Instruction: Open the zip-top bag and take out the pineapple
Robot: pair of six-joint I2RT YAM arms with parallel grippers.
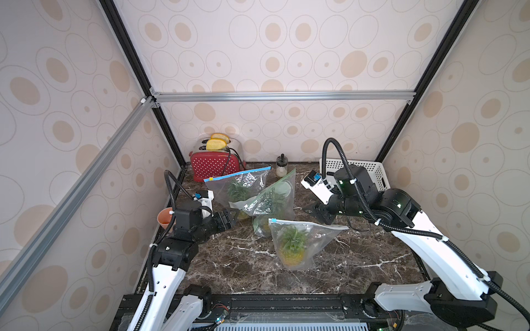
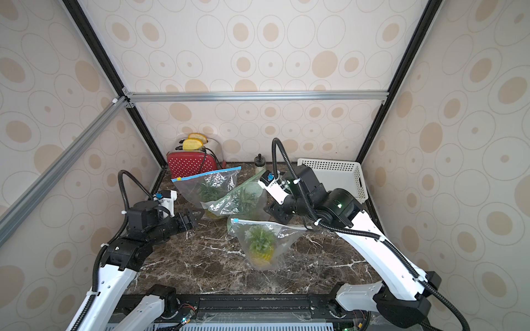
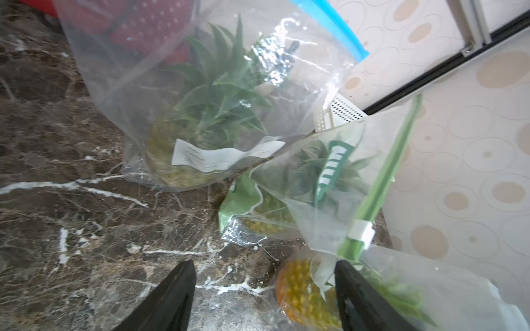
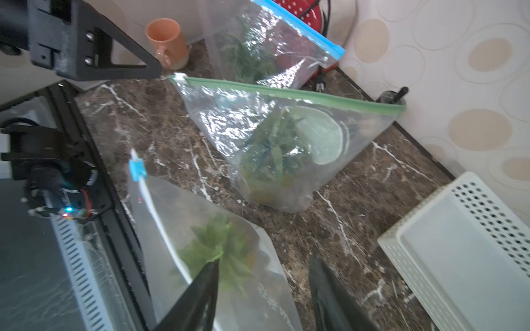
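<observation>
Three zip bags with pineapples lie on the marble counter: a front clear bag (image 1: pixel 292 245) with a white zip strip, a middle green-zip bag (image 1: pixel 273 195) and a rear blue-zip bag (image 1: pixel 234 184). My left gripper (image 1: pixel 223 220) hangs left of them, fingers apart and empty in the left wrist view, facing the bags. My right gripper (image 1: pixel 317 212) is above and behind the front bag's right part, fingers apart and empty in the right wrist view, over that bag.
A white basket (image 2: pixel 336 182) stands back right, a red polka-dot toaster (image 1: pixel 215 165) back left, a jar (image 1: pixel 281 168) at the back middle. An orange mug (image 1: pixel 164 216) sits by the left wall. The front-left counter is clear.
</observation>
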